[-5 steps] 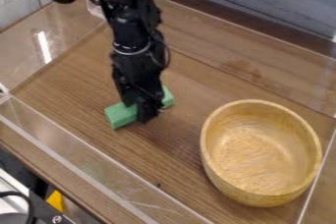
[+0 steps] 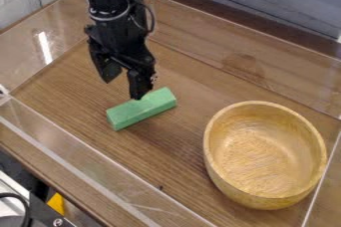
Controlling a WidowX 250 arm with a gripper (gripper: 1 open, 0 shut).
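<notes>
A green rectangular block (image 2: 140, 109) lies flat and angled on the wooden table, left of centre. My black gripper (image 2: 123, 86) hangs open just above it, slightly behind, its fingers pointing down with nothing visible between them. The arm reaches in from the top of the view.
A large yellow bowl (image 2: 264, 151) stands at the front right. The back and right-rear of the wooden table (image 2: 240, 42) are clear. Some cables and a small yellow object sit off the table's edge at lower left.
The gripper rose away from the green block to hover above it. The block and bowl look unmoved.
</notes>
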